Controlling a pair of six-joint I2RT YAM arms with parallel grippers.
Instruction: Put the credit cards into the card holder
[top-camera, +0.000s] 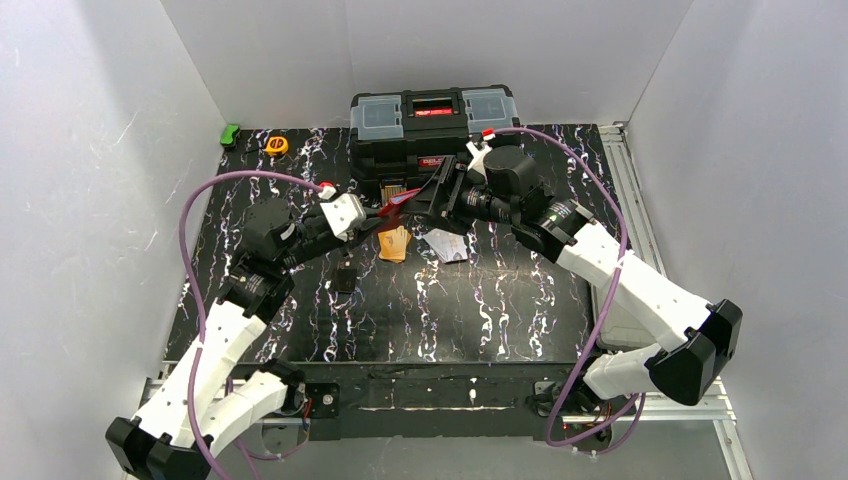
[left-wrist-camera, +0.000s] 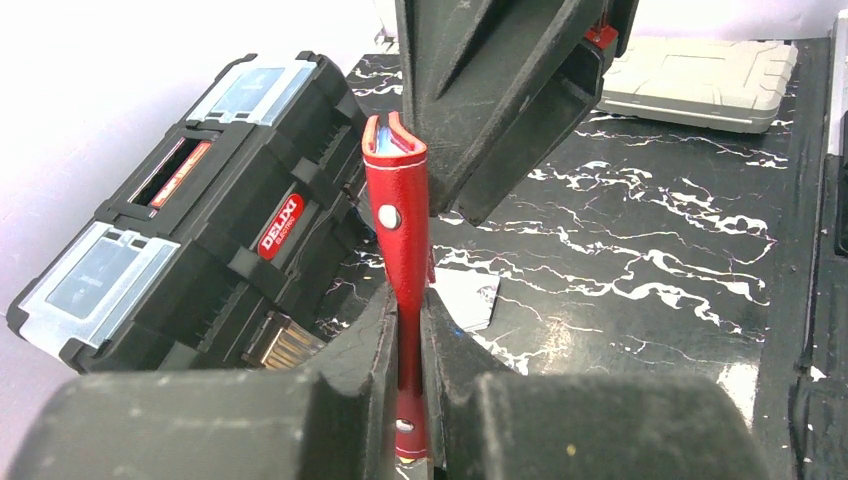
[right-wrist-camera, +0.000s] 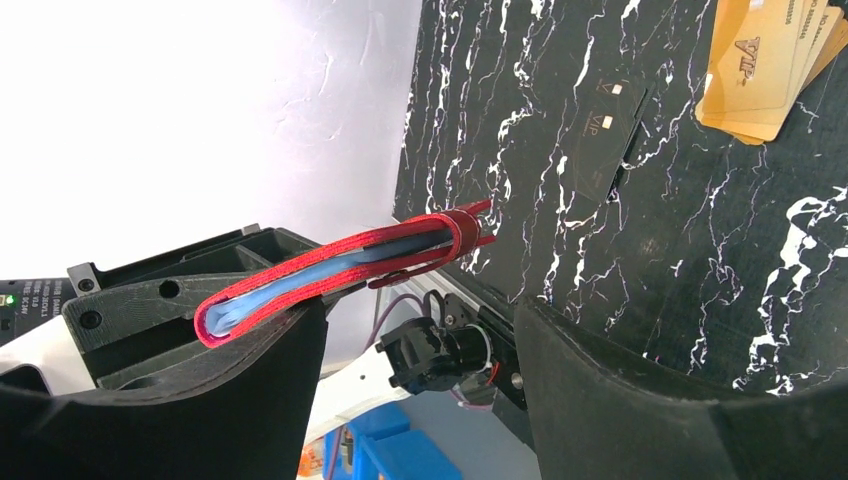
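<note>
Raised above the table's middle is a red card holder (left-wrist-camera: 400, 250) with white snaps, its lower end pinched by my left gripper, which is shut on it. In the right wrist view the holder (right-wrist-camera: 350, 265) shows edge-on, with something blue inside. My right gripper is part open close to the holder, and its black fingers (left-wrist-camera: 490, 90) stand against or just beside the holder's upper part; contact cannot be told. Gold cards (top-camera: 394, 245), white cards (top-camera: 447, 245) and black cards (right-wrist-camera: 607, 135) lie on the marble-patterned table.
A black toolbox (top-camera: 434, 140) with clear lids stands at the back, close behind both grippers. An orange tape measure (top-camera: 276, 146) and a green item (top-camera: 230, 135) sit at the back left. The front of the table (top-camera: 460, 320) is clear.
</note>
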